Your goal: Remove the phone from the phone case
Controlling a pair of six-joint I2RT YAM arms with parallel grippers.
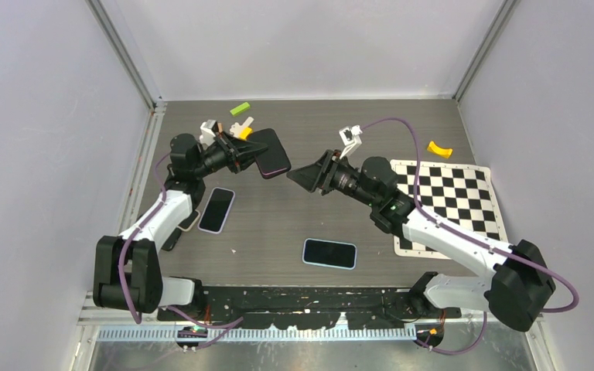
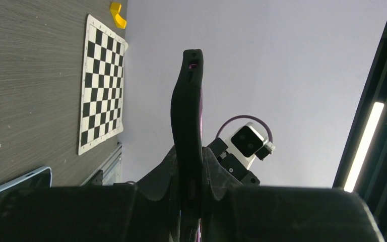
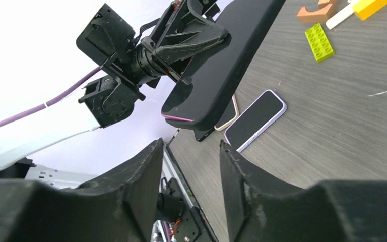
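Note:
The dark phone case (image 1: 274,159) hangs tilted above the table, and my left gripper (image 1: 258,147) is shut on it. In the left wrist view the case (image 2: 186,111) stands edge-on between the fingers. A thin pinkish edge (image 3: 178,118), perhaps the phone's, shows at the case's lower end in the right wrist view; how far the phone sits inside is hidden. To the right of the case my right gripper is part open, with nothing between its fingers. A gap separates its tips from the case.
Flat on the table lie a phone with a pale rim (image 1: 216,210) on the left and a blue-rimmed one (image 1: 329,253) near the front. A checkered board (image 1: 452,202) lies at right. Small blocks, including a green one (image 1: 240,109), sit behind the left arm.

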